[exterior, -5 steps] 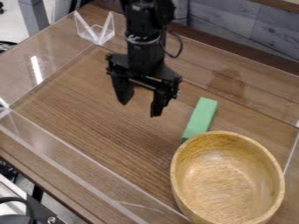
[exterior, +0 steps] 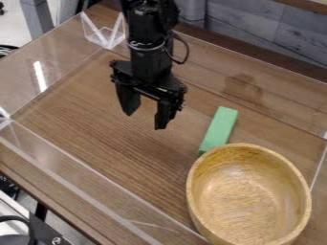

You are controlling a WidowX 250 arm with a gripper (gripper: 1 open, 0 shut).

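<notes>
The black robot arm reaches down from the top centre of the camera view, its gripper (exterior: 145,105) hanging over the middle of the wooden table (exterior: 90,144), fingers apart with nothing visible between them. A green rectangular object (exterior: 219,128) lies to the right of the gripper, apart from it. A large yellow round bowl (exterior: 246,214) sits at the bottom right, just below the green object.
A clear plastic object (exterior: 105,29) is at the upper left. Grey boards (exterior: 269,29) stand along the back right. The left and middle of the table are clear. Cables show at the lower-left corner.
The arm and gripper have shifted a little to the left and turned slightly. The green object and bowl have not moved.
</notes>
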